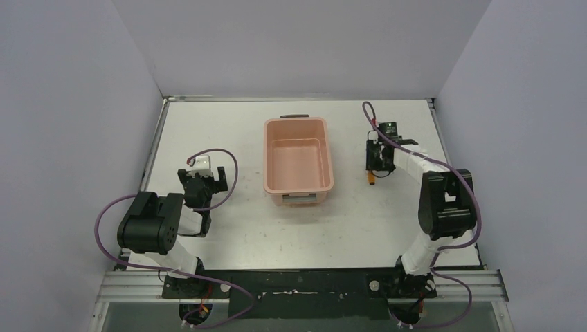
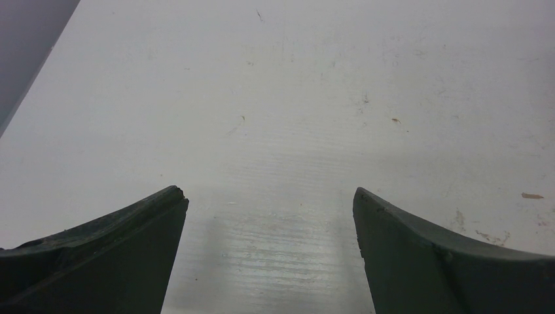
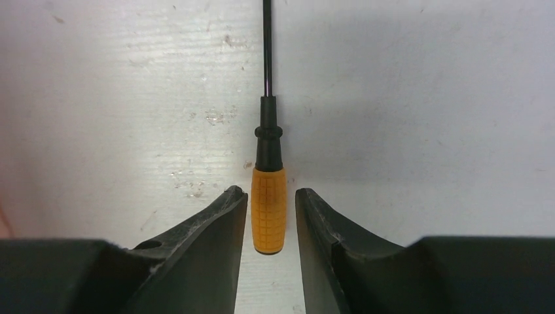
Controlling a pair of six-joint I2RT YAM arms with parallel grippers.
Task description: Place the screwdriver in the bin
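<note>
The screwdriver [image 3: 268,206] lies on the white table, its orange handle nearest me and its dark shaft pointing away in the right wrist view. My right gripper is over it, part open, one finger on each side of the handle; whether they touch it I cannot tell. In the top view the handle [image 1: 371,177] shows below that gripper. The pink bin [image 1: 297,158] stands empty at the table's middle, left of the screwdriver. My left gripper stands open at the left, with only bare table between its fingers.
The table [image 1: 297,235] is clear in front of the bin and between it and the left arm. Walls bound the back and both sides. Cables loop over both arms.
</note>
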